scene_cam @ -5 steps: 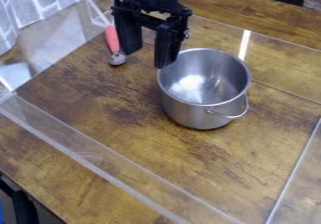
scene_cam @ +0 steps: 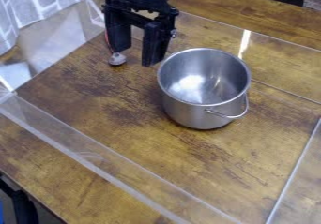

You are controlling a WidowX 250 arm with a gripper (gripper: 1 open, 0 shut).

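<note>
The black robot gripper (scene_cam: 138,45) hangs in the upper middle of the camera view, above and left of a steel pot (scene_cam: 201,87) with wire handles. A utensil with a silver head (scene_cam: 116,58) lies behind the gripper, its red handle mostly hidden. The gripper holds nothing, and its fingers stand open.
The wooden table (scene_cam: 113,125) has free room in front and to the left of the pot. Clear plastic edging (scene_cam: 113,167) runs along the front left and right sides. A white cloth or plastic sheet lies at the upper left.
The gripper has moved left, away from over the pot's rim, and now covers more of the red-handled utensil. The pot has not visibly moved.
</note>
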